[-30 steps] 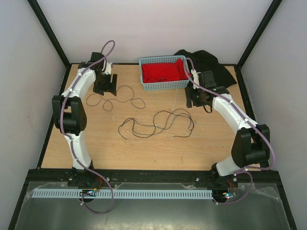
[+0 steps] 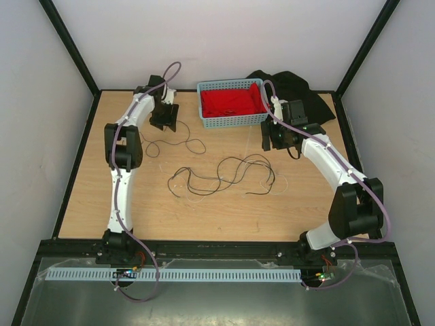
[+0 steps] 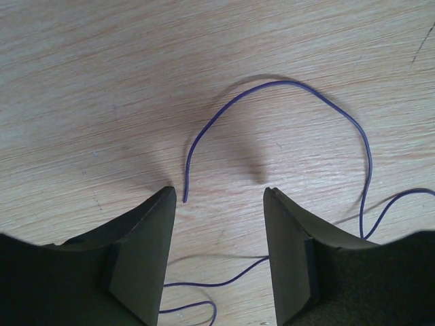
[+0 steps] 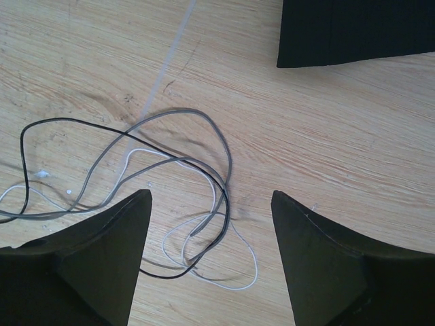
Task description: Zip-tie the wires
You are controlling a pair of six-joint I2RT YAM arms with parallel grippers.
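A loose bundle of black, grey and white wires point(image 2: 224, 180) lies looped across the middle of the table; part of these wires point(image 4: 221, 183) shows in the right wrist view. Apart from it, a thin purple-blue wire point(image 2: 192, 142) curls on the wood at the back left. My left gripper point(image 2: 163, 129) is open over that wire; in the left wrist view the wire's free end point(image 3: 185, 190) shows near the left fingertip, with nothing gripped. Above the table's right side, my right gripper point(image 2: 275, 146) also stands open and empty, back and right of the bundle.
A grey-blue basket point(image 2: 231, 122) with red cloth point(image 2: 228, 102) inside stands at the back centre. Black cloth point(image 2: 299, 92) is heaped to its right. A pale, straight strip point(image 4: 166, 64) lies near the bundle. The front of the table is clear.
The left arm has swung rightward at the back of the table, carrying its empty gripper over the thin wire. The right arm has hardly moved, and the wires lie as before.
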